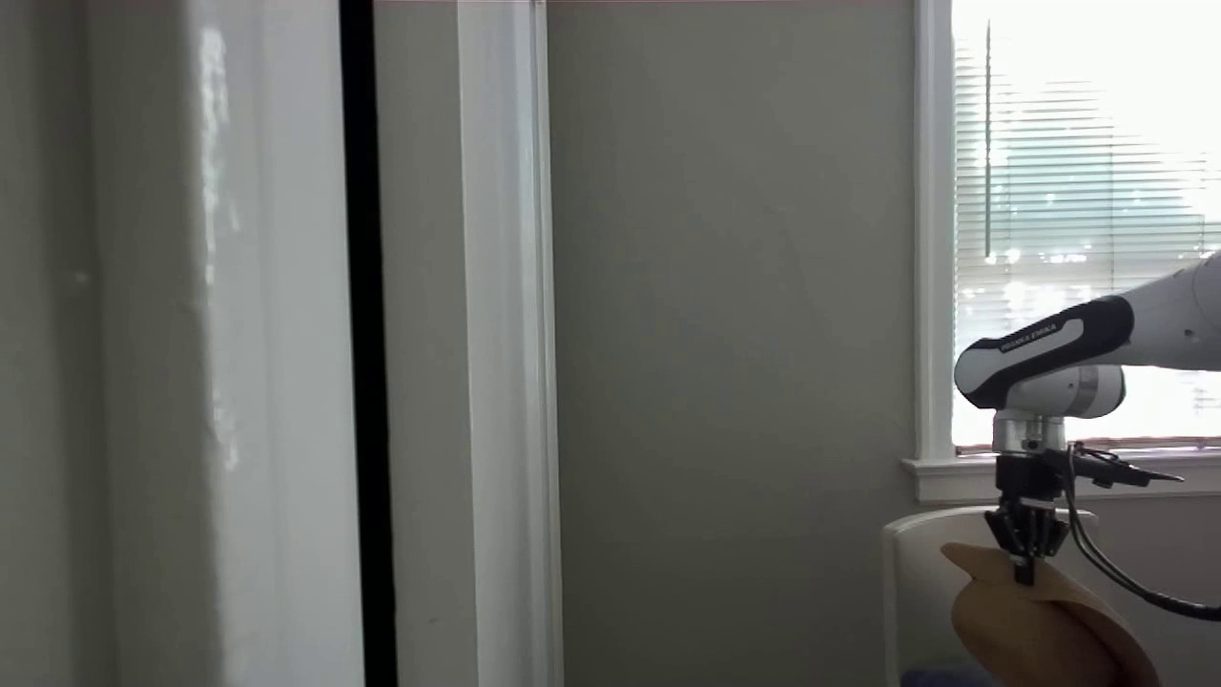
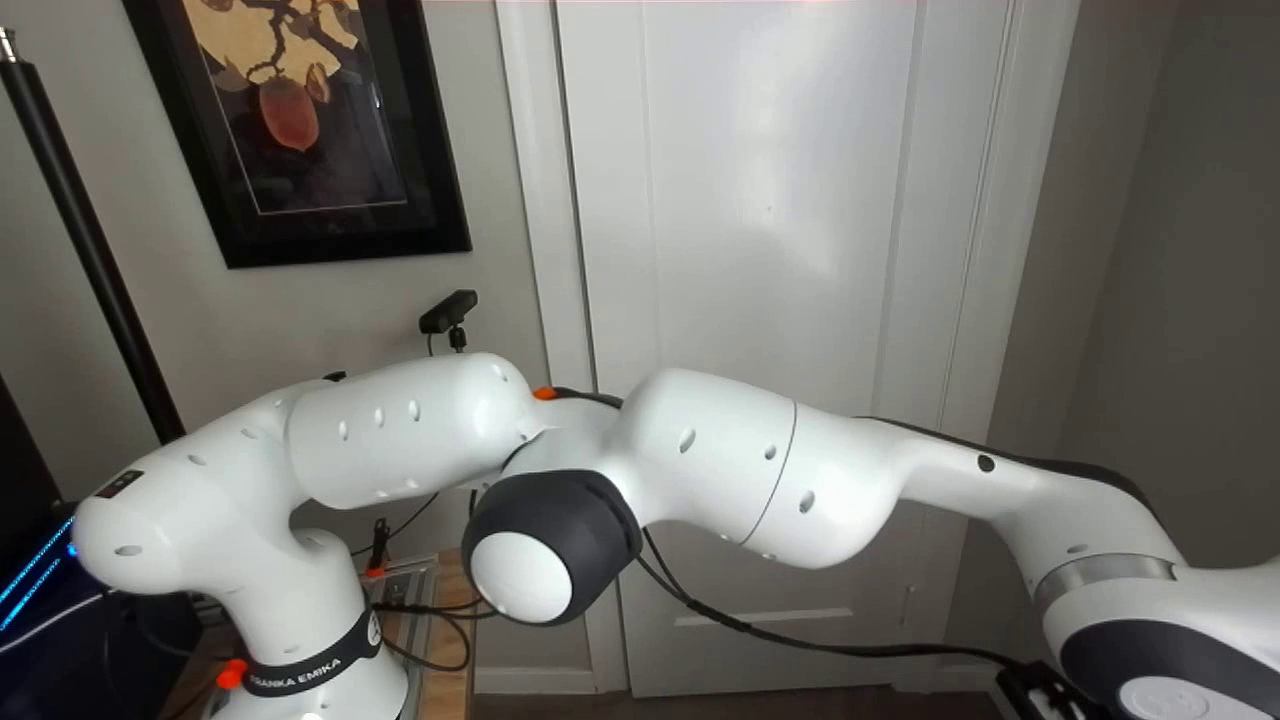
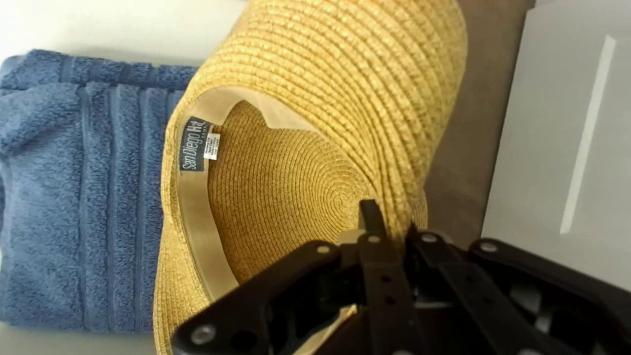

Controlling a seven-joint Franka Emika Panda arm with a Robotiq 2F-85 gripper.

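A tan woven straw hat point(image 3: 284, 177) fills the middle of the wrist view, its hollow crown facing the camera and a dark label inside on the pale band. My gripper is shut on the hat's fabric near the brim and crown edge; one finger point(image 3: 372, 222) shows inside the opening, while the other is mostly hidden. In exterior view 1 the hat point(image 1: 1030, 624) hangs tilted below my gripper point(image 1: 1024, 571) at the lower right. Exterior view 2 shows the arm but not the hat.
A folded blue towel point(image 3: 77, 201) lies on a pale surface to the left of the hat. A white chair-like back point(image 1: 916, 572) stands behind the hat under the window. A flat pale grey surface with a lighter stripe point(image 3: 562, 148) is at the right in the wrist view.
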